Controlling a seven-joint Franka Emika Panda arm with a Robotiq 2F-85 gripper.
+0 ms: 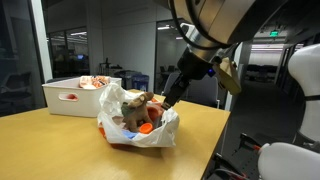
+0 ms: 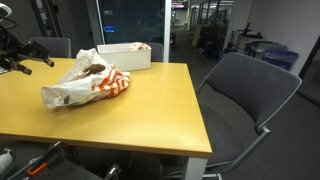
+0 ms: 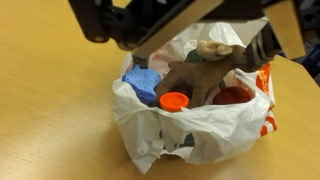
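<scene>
A white plastic bag with orange-red markings (image 2: pixel 75 92) lies open on the table. In the wrist view its mouth shows a brown plush-looking thing (image 3: pixel 196 78), an orange round lid (image 3: pixel 174 102), a blue item (image 3: pixel 142 80) and a dark red round item (image 3: pixel 232 96). My gripper (image 2: pixel 39 68) is above the table beside the bag, its fingertips apart in exterior view 2. Nothing shows held between them. Dark, blurred gripper parts cover the top of the wrist view and hide part of the bag's contents.
Behind the bag stands a white box (image 1: pixel 72 98) with orange-and-white material at its top. The wooden table (image 2: pixel 165 115) is clear to the right of the bag in exterior view 2. An empty dark chair (image 2: pixel 240 100) stands beyond the table's right edge.
</scene>
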